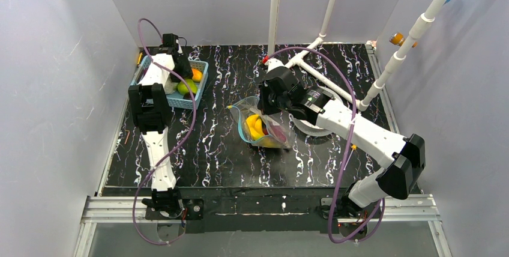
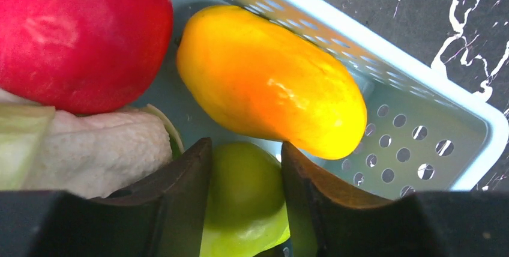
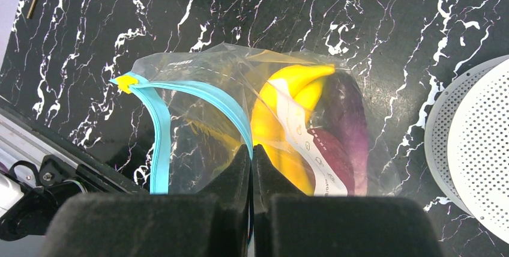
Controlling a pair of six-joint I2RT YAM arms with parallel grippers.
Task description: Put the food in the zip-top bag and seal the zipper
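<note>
My left gripper reaches down into the blue basket (image 1: 203,83), its fingers part open. Between its fingers sits a green fruit (image 2: 246,191); a small gap shows beside the right finger. Next to it lie an orange-yellow fruit (image 2: 270,83), a red fruit (image 2: 78,35) and a pale, whitish food (image 2: 108,149). My right gripper is shut on the light blue zip edge of the clear zip top bag (image 3: 378,161). The bag's mouth gapes to the left of that grip. Yellow bananas (image 3: 273,119) and a dark red-purple food (image 3: 336,149) show inside the bag.
A white perforated round container (image 3: 486,143) stands to the right of the bag. White pipes (image 1: 336,80) rise behind the right arm. Dark marbled table (image 1: 222,77) lies clear between basket and bag.
</note>
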